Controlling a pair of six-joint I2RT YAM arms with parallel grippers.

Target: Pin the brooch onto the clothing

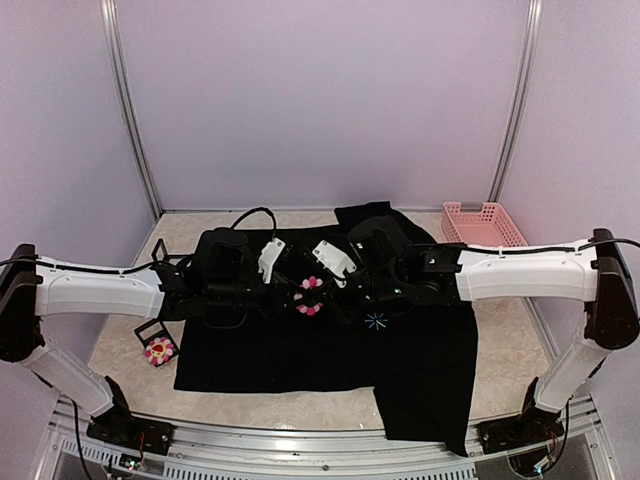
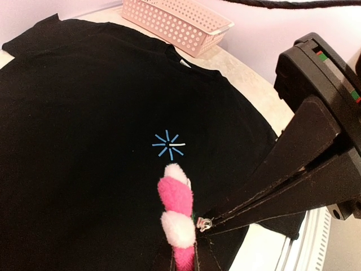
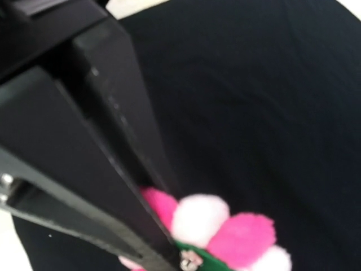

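Observation:
A pink and white flower brooch (image 1: 309, 296) is held above the black shirt (image 1: 270, 360). In the left wrist view the brooch (image 2: 176, 195) stands edge-on, and my left gripper (image 1: 287, 297), shut on it, barely shows at the bottom edge. My right gripper comes in from the right, its fingertips close against the metal clasp (image 2: 205, 224) on the brooch's back. The right wrist view shows my left gripper's fingers shut on the brooch, next to the metal clasp (image 3: 190, 261) on the green backing. A blue star-shaped mark (image 2: 168, 145) lies on the shirt.
A pink basket (image 1: 484, 226) stands at the back right. At the left, on the table, another flower brooch (image 1: 160, 350) lies by a black frame (image 1: 152, 330). Both arms meet over the middle of the shirt; its lower part is clear.

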